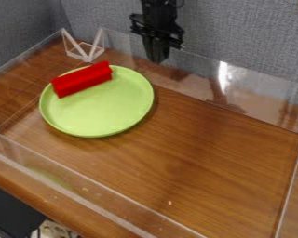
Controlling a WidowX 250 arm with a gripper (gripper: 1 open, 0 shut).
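A green plate (108, 116) lies on the wooden table at the left, with a red block (82, 79) on its upper left part. My gripper (156, 48), dark, hangs at the top centre above the back of the table, pointing down; whether its fingers are apart or closed is too small to tell.
A clear plastic bracket (85, 46) stands at the back left. A clear barrier (251, 93) runs along the table's back edge before a grey wall. The right and front of the wooden table (201, 177) are bare.
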